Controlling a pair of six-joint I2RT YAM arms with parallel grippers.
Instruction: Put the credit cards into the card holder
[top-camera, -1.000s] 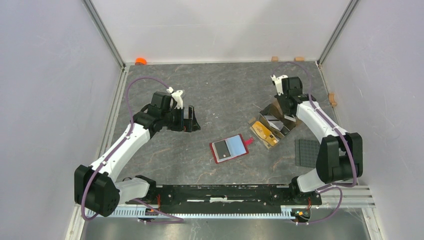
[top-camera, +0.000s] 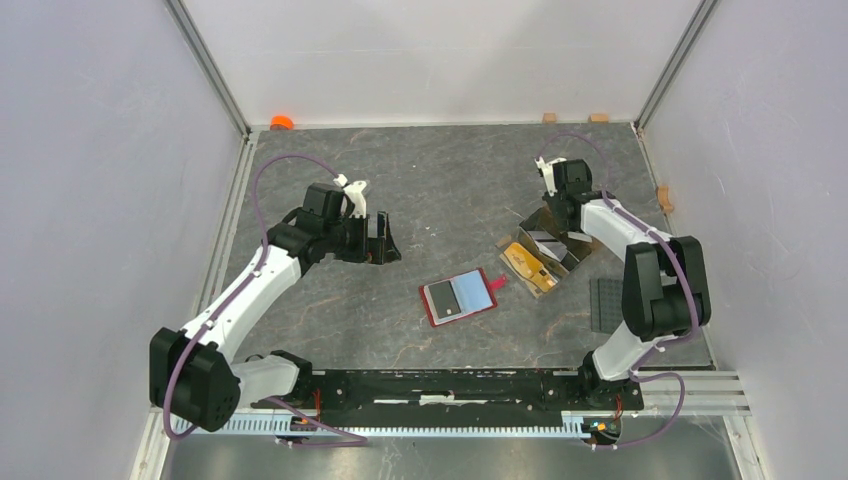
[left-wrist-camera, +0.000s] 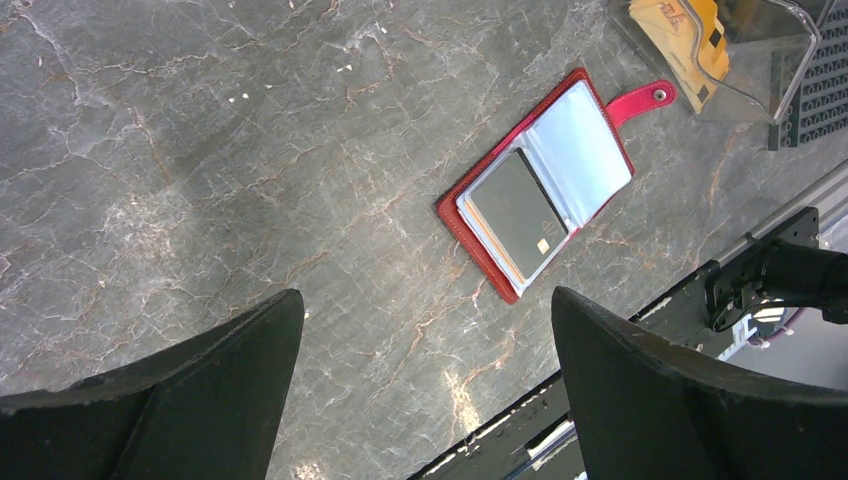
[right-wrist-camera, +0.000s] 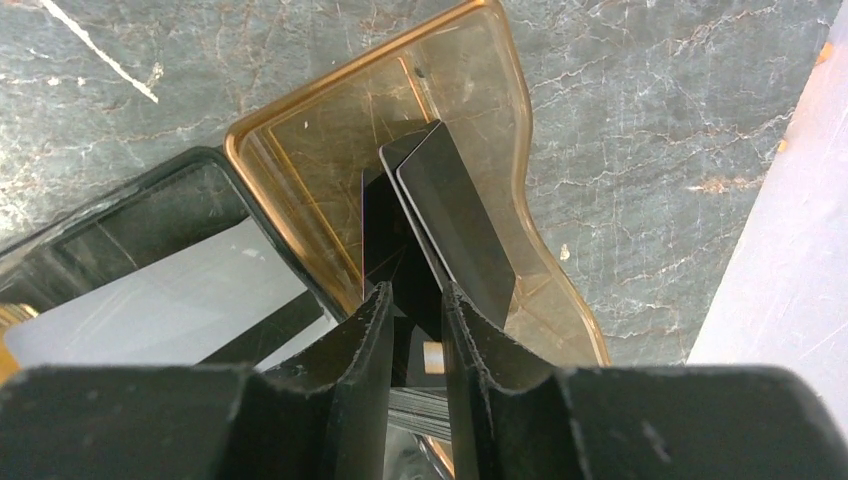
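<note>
The red card holder (top-camera: 458, 296) lies opened flat on the table, a black card (left-wrist-camera: 517, 213) in one side and its other side pale and bare. Several black cards (right-wrist-camera: 455, 215) lean in the amber transparent bin (right-wrist-camera: 375, 90). Over that bin hangs my right gripper, fingers partly apart, their tips close above the cards; I see nothing clamped between them. From above, its tips are hidden behind the arm. My left gripper is open and empty, above bare table to the left of the card holder.
Beside the amber bin, a dark clear bin (right-wrist-camera: 120, 270) holds a pale grey card (right-wrist-camera: 170, 290). Another bin nearby contains an orange-yellow packet (top-camera: 528, 265). A dark ridged mat (top-camera: 610, 305) lies at the right. The table's middle and back are clear.
My left arm, the card holder and the bins have stayed put.
</note>
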